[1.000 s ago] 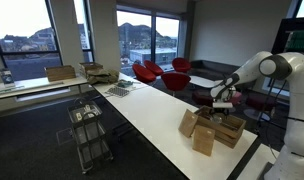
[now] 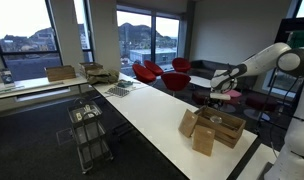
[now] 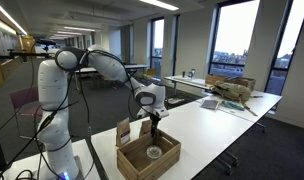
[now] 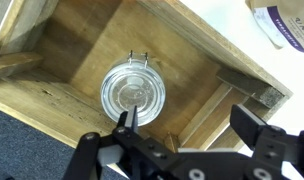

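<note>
A round glass jar (image 4: 132, 92) with a wire clasp stands inside a wooden box (image 4: 67, 105), seen from above in the wrist view. My gripper hangs above the box, its two dark fingers wide apart, with nothing held between them. The jar lies ahead of the fingertips and is not touched. Exterior view 1 shows the gripper (image 2: 220, 97) over the far part of the box (image 2: 232, 138). In exterior view 2 the jar (image 3: 154, 152) shows inside the box (image 3: 164, 164).
Two brown panels, one of them a cardboard-coloured piece (image 2: 203, 140), stand by the box. A small round item (image 3: 228, 160) lies on the white table (image 3: 207, 130), too small to identify. The long table is mostly clear. A wheeled cart (image 2: 89, 135) stands apart on the floor.
The arm has risen, lifting my gripper from lower down at the box to above it. The box and panels look unmoved.
</note>
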